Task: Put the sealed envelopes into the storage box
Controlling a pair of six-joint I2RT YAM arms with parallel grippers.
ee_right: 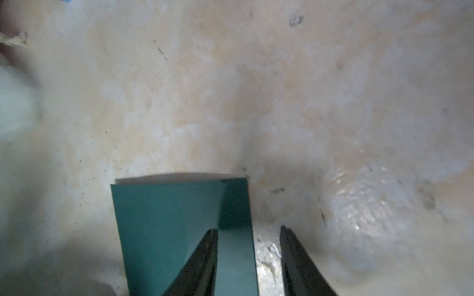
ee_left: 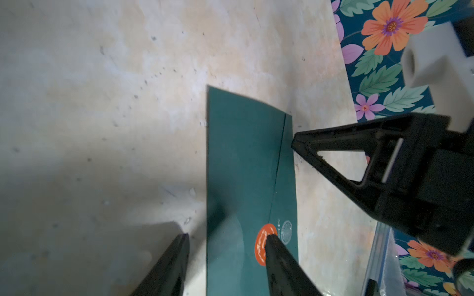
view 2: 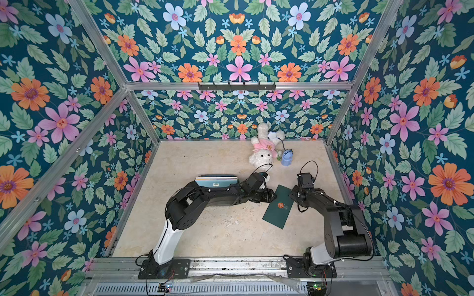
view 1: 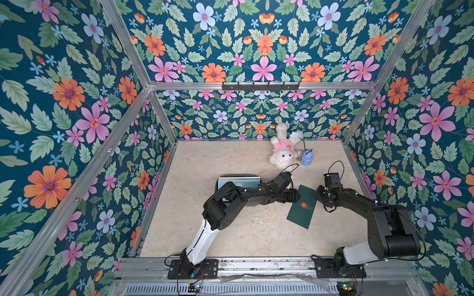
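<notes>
The dark green envelope lies flat and slanted on the table, an orange seal near its middle. At its left edge is my left gripper; its fingers are apart, and that edge runs between them in the left wrist view. Close to the envelope's upper right side, my right gripper has its fingers parted, with an edge of the envelope showing between them. Whether either touches it is hard to tell. The storage box, dark-rimmed with light blue showing, stands left of centre, partly behind my left arm.
At the back lie a white and pink plush toy and a small blue object with a cord. Bare table spreads across the back left and the front middle.
</notes>
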